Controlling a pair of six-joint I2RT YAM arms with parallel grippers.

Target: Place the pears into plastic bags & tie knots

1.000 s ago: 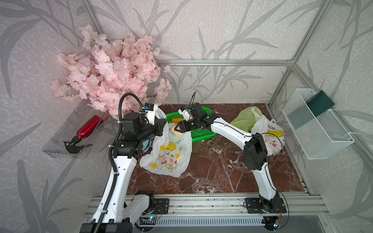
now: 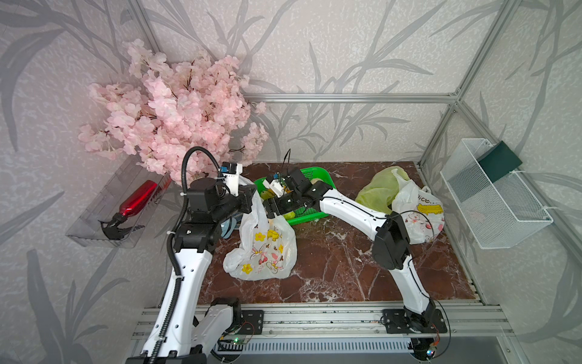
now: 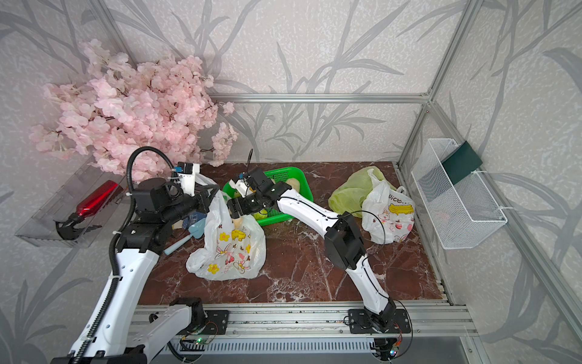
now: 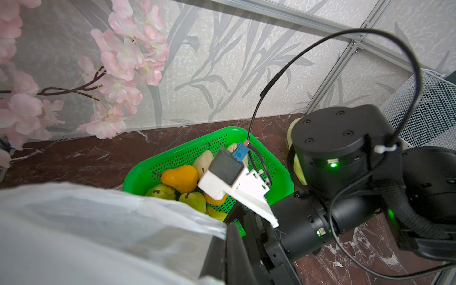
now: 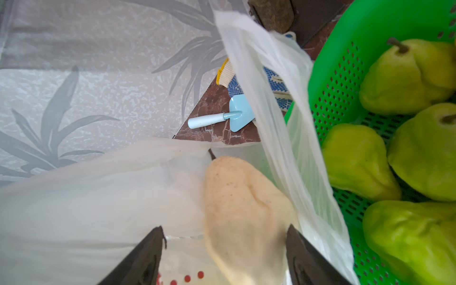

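Observation:
A white plastic bag (image 2: 260,248) with yellow flower prints hangs from my left gripper (image 2: 249,199), which is shut on its film; the film meets the closed fingertips (image 4: 232,247) in the left wrist view. At the bag's mouth is my right gripper (image 2: 270,210). Its fingers (image 5: 142,258) stand apart. Between them a pale cream pear (image 5: 242,204) lies inside the bag, close to the right-hand finger and clear of the left-hand one. More pears, green (image 5: 418,152) and orange-yellow (image 4: 179,178), lie in the green basket (image 4: 142,171) behind the bag.
A yellow-green bag (image 2: 379,191) and a white printed bag (image 2: 418,221) stand at the right. Pink blossoms (image 2: 175,109) overhang the back left. A light-blue trowel (image 5: 239,114) and a patterned glove (image 5: 275,83) lie at the left. The front middle of the table is bare.
My right gripper has moved left and toward the front to the bag with the pale pear, which now lies inside between parted fingers. The bag's lower part has shifted slightly. The left arm has barely moved.

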